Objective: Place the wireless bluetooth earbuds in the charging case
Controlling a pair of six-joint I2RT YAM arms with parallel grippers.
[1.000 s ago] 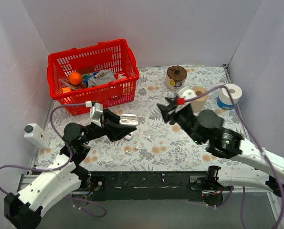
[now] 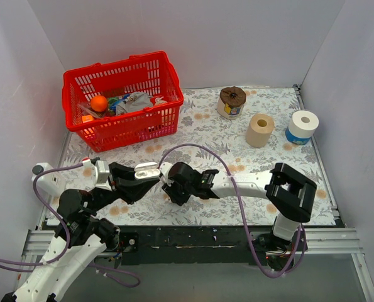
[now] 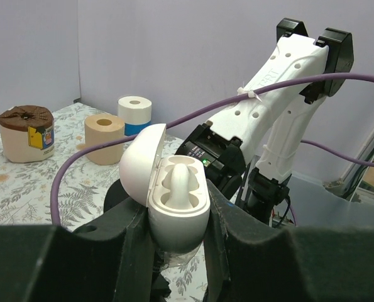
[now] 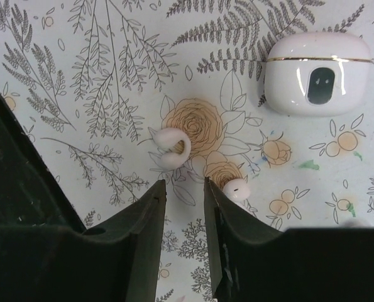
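My left gripper is shut on the white charging case (image 3: 179,217), gripping its base and holding it above the table. The lid (image 3: 141,162) stands open, and the visible slots look empty. On the table, the right wrist view shows a white C-shaped earbud (image 4: 185,148) just beyond the fingertips of my right gripper. A second small white piece (image 4: 237,189), probably another earbud, lies beside the right finger. The right gripper's fingers are apart, with a gap and nothing held between them. In the top view the right arm hides these small pieces.
A second, closed white case (image 4: 319,78) lies on the flowered cloth. At the back left stands a red basket (image 2: 121,129) of mixed items. Several rolls, including a tan one (image 2: 260,132), stand at the back right. Purple cables loop over both arms.
The right arm has swung left and down from the right side to the small pieces near the table's middle. The left gripper, with the open case, has shifted left.
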